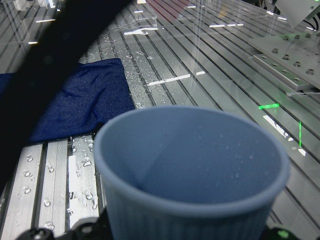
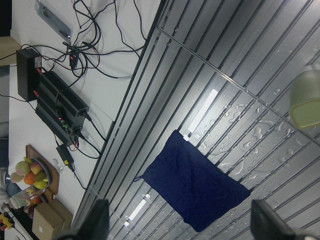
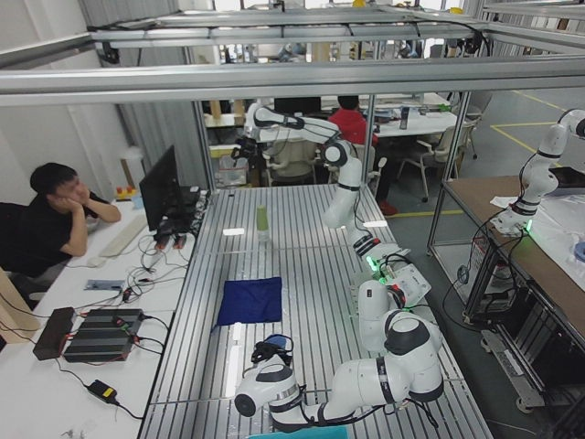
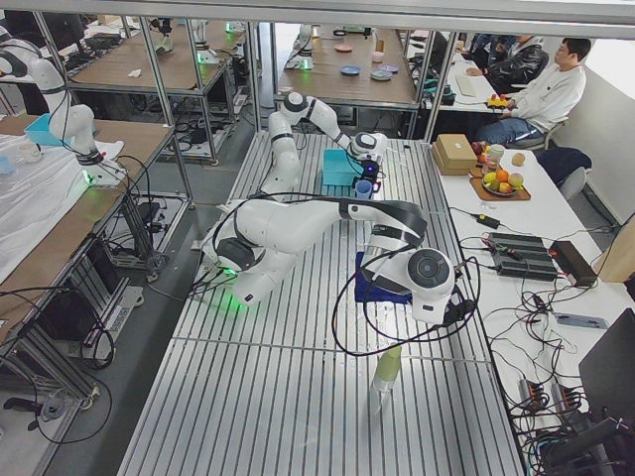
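Observation:
A blue cup [image 1: 190, 200] fills the lower middle of the left wrist view, with my left gripper around it low over the table [image 1: 230, 75]; in the camera left view it is mostly hidden behind the left wrist [image 3: 274, 384]. My right gripper is raised high above the table, its fingers apart with nothing between them. A green cup or bottle [image 4: 387, 362] stands upright at the far end in the camera left view, apart from both grippers. A dark blue cloth [image 3: 249, 300] lies flat between the arms.
A teal bin [image 4: 339, 167] sits at the left arm's end of the table. Water drops dot the metal surface. A side desk with electronics boxes [image 3: 101, 334], cables, a monitor and a fruit tray [image 4: 501, 183] runs along the edge. The middle of the table is mostly clear.

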